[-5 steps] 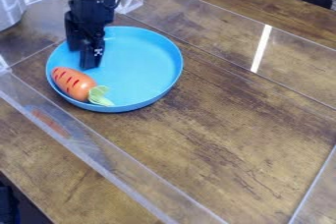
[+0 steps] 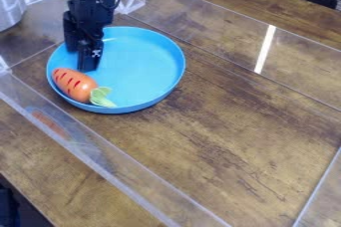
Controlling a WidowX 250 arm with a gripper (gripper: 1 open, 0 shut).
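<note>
A blue round plate (image 2: 138, 67) lies on the wooden table at the left of the camera view. On its lower left rests an orange toy carrot (image 2: 74, 84) with pale green leaves at its right end. The black gripper (image 2: 83, 57) reaches down from the top over the plate's back left edge, behind and above the carrot. Its fingers are dark and overlapping, so I cannot tell whether they are open or shut.
Clear plastic sheets or panels border the work area along the lower left, back and right. A crumpled whitish material (image 2: 20, 2) sits at the top left. The table right of the plate is bare.
</note>
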